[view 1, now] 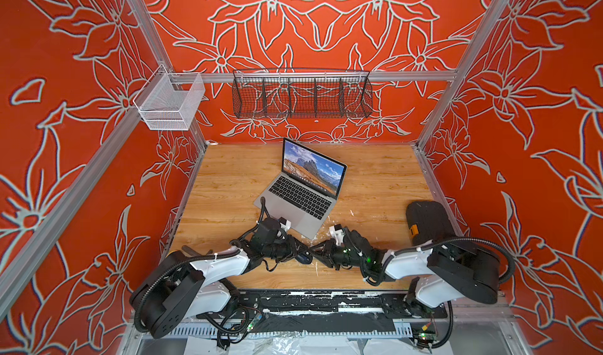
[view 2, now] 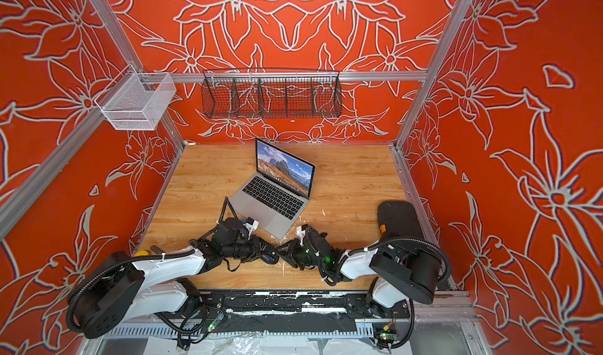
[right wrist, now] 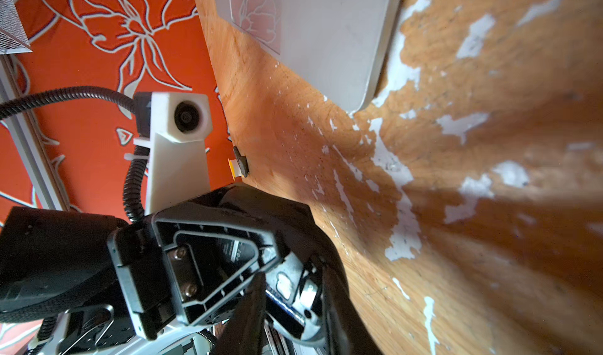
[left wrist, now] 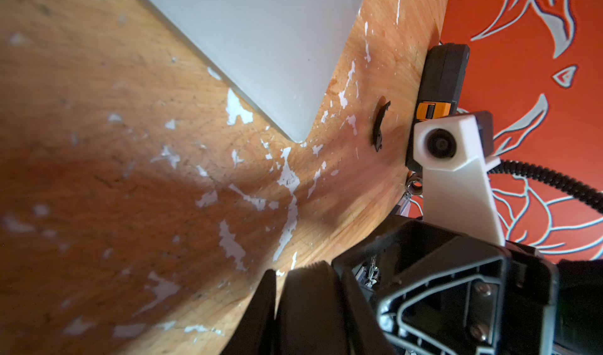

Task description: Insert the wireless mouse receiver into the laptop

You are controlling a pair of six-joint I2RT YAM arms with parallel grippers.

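The open laptop [view 1: 295, 198] sits mid-table, turned at an angle, its front corner pointing towards the grippers. In front of that corner, my left gripper [view 1: 297, 249] is shut on a black mouse [view 1: 304, 257], held off to the gripper's right. The mouse [right wrist: 307, 229] has its label-bearing underside turned towards my right gripper. From the right, the right gripper's fingers [right wrist: 251, 314] come right up to that underside, one on each side of a small recess. Whether they grip anything there cannot be made out. No receiver shows clearly.
A dark case with an orange tab [view 1: 430, 222] stands at the table's right edge. One dark curved strip [left wrist: 380, 126] shows near the laptop corner in the left wrist view. Wire baskets [view 1: 301, 97] hang on the back rail. The table's rear sides are bare.
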